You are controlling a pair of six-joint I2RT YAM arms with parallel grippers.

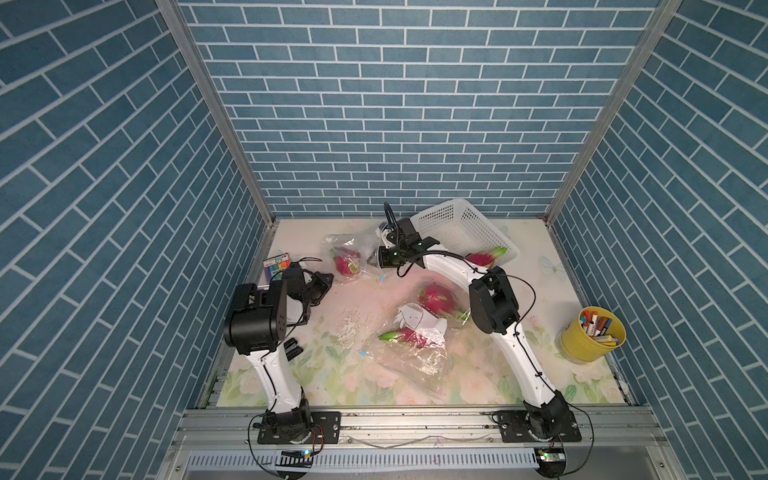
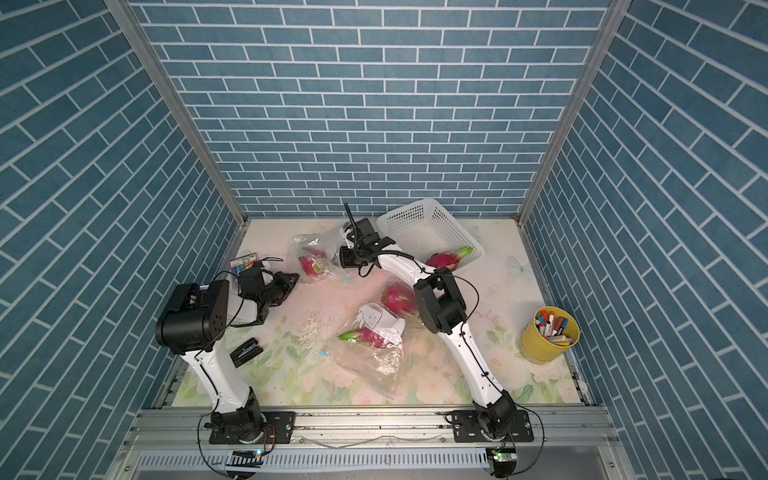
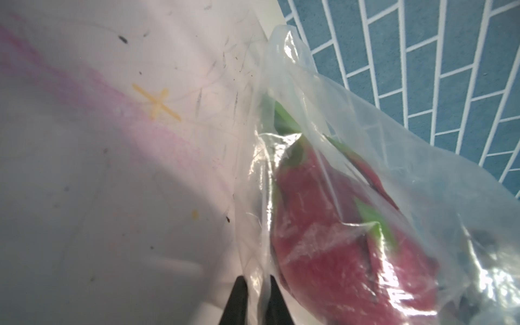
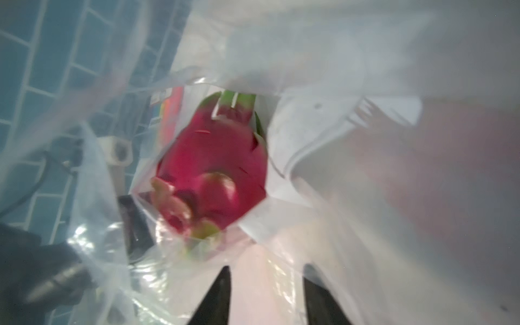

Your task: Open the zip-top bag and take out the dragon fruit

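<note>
A clear plastic bag point(image 1: 360, 244) with a dragon fruit point(image 1: 345, 261) inside lies at the back left of the table. My left gripper is part open at the bag's near edge, plastic between or behind its fingers; whether it holds it is unclear. The red fruit point(image 3: 335, 233) shows through the film. My right gripper stands part open at the bag's right end; its view looks into the plastic at the fruit point(image 4: 211, 168), with blurred film round the fingers.
A white basket point(image 1: 456, 212) with fruit stands at back right. More bagged dragon fruits point(image 1: 436, 297) lie at front centre. A marker bucket point(image 1: 588, 348) is far right, a coloured pack point(image 1: 276, 262) at left.
</note>
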